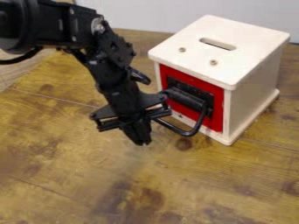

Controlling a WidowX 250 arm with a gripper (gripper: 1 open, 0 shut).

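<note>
My black gripper (138,131) hangs low over the wooden table, left of a white box (233,61) with a red front panel (172,77). Its fingers point down and look shut, with nothing visible between them. A black looped handle or tube (198,121) extends from the dark fitting in the red panel toward the gripper; whether the two touch is unclear.
The wooden table (70,175) is clear in front and to the left. The box occupies the right rear, with a pale wall behind it.
</note>
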